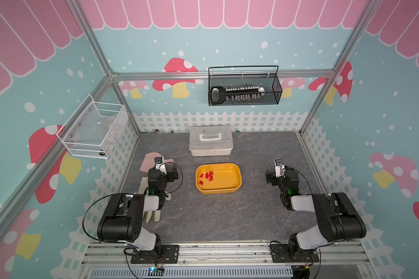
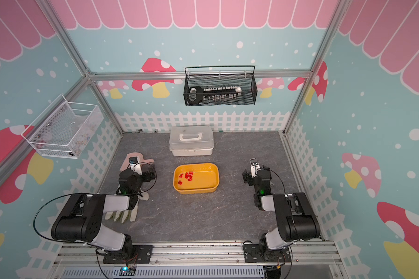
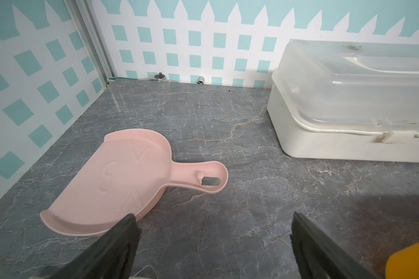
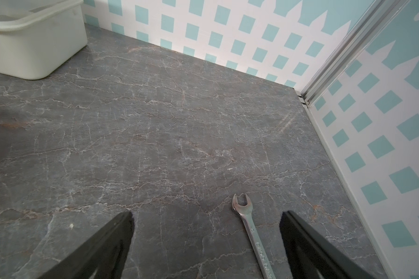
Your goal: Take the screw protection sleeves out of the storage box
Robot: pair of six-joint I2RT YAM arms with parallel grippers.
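Several small red pieces, by their look the screw protection sleeves (image 1: 210, 176), lie in the left part of the yellow tray (image 1: 228, 189) at the table's middle. Behind the tray stands a white storage box (image 1: 211, 152) with a clear lid and handle; its lid is down. Left of the tray, my left gripper is open, with bare table between its fingers. To the tray's right, my right gripper is likewise open and holds nothing. Neither gripper touches the tray or the box.
A pink dustpan (image 3: 121, 181) lies ahead of the left gripper, and a glove (image 2: 125, 215) lies under the left arm. A wrench (image 4: 253, 232) rests near the right gripper. Wall baskets hang in black (image 1: 246, 100) and white (image 1: 95, 132). Table front is clear between the arms.
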